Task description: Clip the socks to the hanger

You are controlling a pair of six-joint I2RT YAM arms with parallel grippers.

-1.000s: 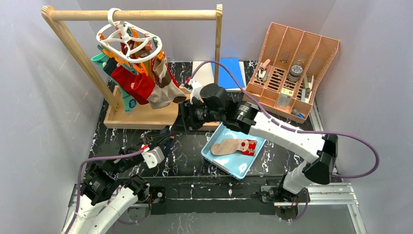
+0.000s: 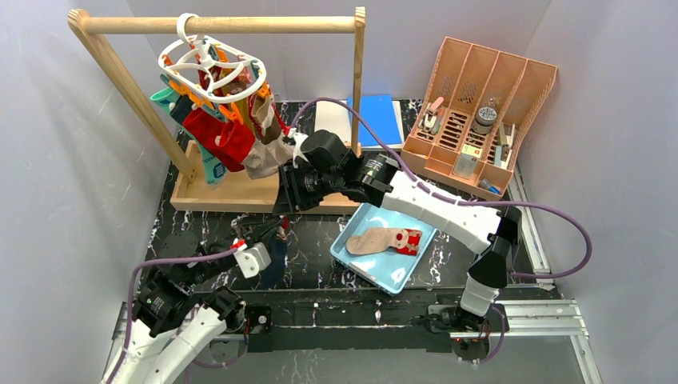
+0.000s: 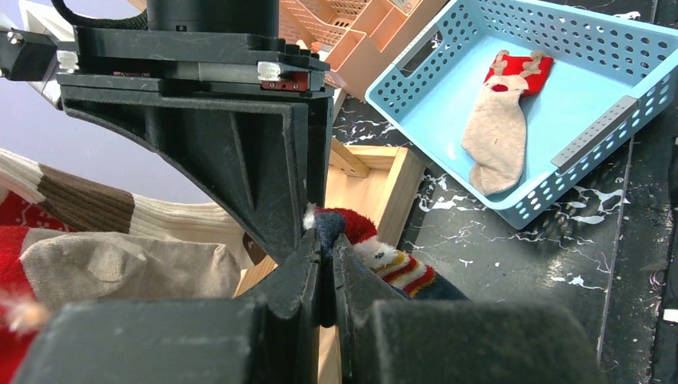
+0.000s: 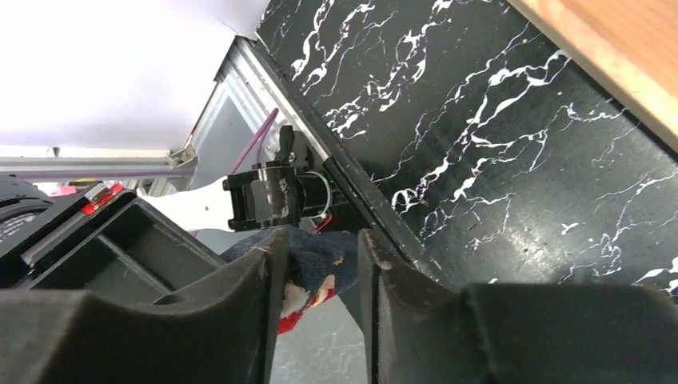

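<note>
A navy sock with red and white patterning (image 3: 352, 226) is pinched in my left gripper, whose fingers are shut on it. In the top view its dark fabric (image 2: 276, 260) hangs over the black table. My right gripper is partly open right beside the left one, and the navy cloth (image 4: 324, 260) shows between its fingertips, with a gap at one side. Farther back, the white round hanger (image 2: 256, 72) hangs from the wooden bar, with several socks in orange clips. A beige and red sock (image 2: 376, 240) lies in the blue basket (image 2: 344, 254).
The wooden rack's base (image 2: 240, 198) lies just behind both grippers, and the hanging socks are close to the right gripper's left. An orange organizer (image 2: 448, 168) stands at the back right. Bare table lies between the left arm and the basket.
The right arm's wrist has shifted left beside the left gripper since about a second ago. Its elbow has swung left. The dark sock's hanging part has shifted; the left arm stays put.
</note>
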